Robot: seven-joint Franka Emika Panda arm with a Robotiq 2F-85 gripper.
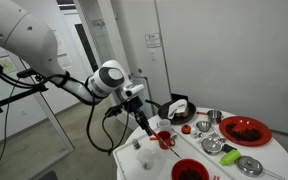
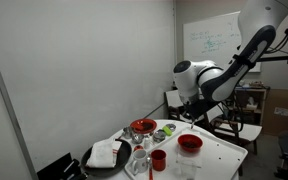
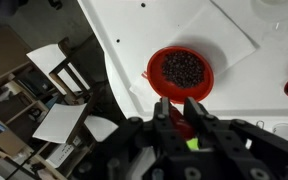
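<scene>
My gripper (image 1: 148, 131) is shut on a long red utensil, seen between its fingers as a red piece (image 3: 181, 122) in the wrist view. In exterior view 1 the utensil slants down and to the right from the fingers toward the table. What its far end looks like is too small to tell. A red bowl (image 1: 191, 162) with dark, bean-like contents stands on the table in front of the gripper. From the wrist, this bowl (image 3: 162, 62) lies just ahead of the fingertips, partly on a white sheet.
A red mug (image 1: 164, 136) stands close to the arm. Behind lie a dark pan (image 1: 177, 104) with a white cloth, metal pots (image 1: 212, 145) and a large red dish (image 1: 265, 133). A clear container (image 2: 187, 164) stands near the bowl.
</scene>
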